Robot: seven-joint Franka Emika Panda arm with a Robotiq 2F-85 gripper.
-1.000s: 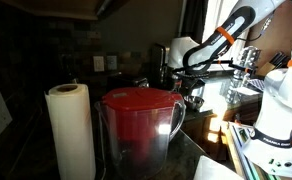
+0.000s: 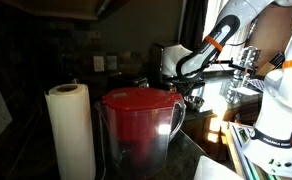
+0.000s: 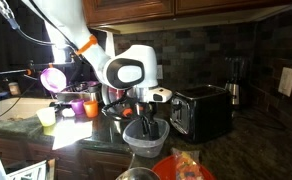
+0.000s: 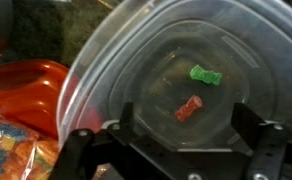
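Two small gummy candies, a green one [image 4: 205, 75] and a red one [image 4: 189, 108], lie apart on the bottom of a clear plastic container [image 4: 156, 60] in the wrist view. Above them my gripper stands open, its fingers to either side of the red candy in this view and nothing held between them. Exterior view 2 has the gripper [image 3: 148, 126] pointing down over the clear container [image 3: 135, 147]. Beside it, a bag of colourful gummies [image 3: 189, 164] rests on a red plate [image 3: 170, 169].
A black toaster [image 3: 203, 113] stands close behind the container. A metal bowl [image 3: 138, 174] sits in front. Colourful cups [image 3: 78, 108] occupy the counter to the left. A large red-looking pitcher [image 2: 141, 130] and a paper towel roll [image 2: 73, 130] block part of exterior view 1.
The arm has shifted slightly left and down in exterior view 1. Everything else there looks unmoved.
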